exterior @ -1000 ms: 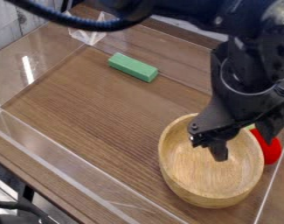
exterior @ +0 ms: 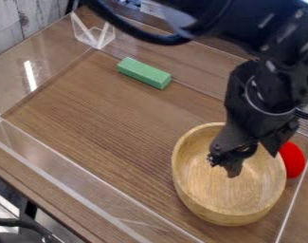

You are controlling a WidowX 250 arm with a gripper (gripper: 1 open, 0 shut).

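Observation:
My gripper (exterior: 236,144) hangs over a round wooden bowl (exterior: 226,199) at the right, its fingers open above the bowl's interior, with nothing visible between them. A red object (exterior: 293,159) lies at the right edge of the bowl, partly behind the arm. A green block (exterior: 145,72) rests on the wooden table at the back left.
A clear plastic holder (exterior: 94,30) stands at the back left. The middle of the wooden table (exterior: 105,133) is clear. A railing and cables lie beyond the table's left edge.
The arm has shifted a little, uncovering more of the clear holder at the back left. It looks smaller in view, still above the bowl.

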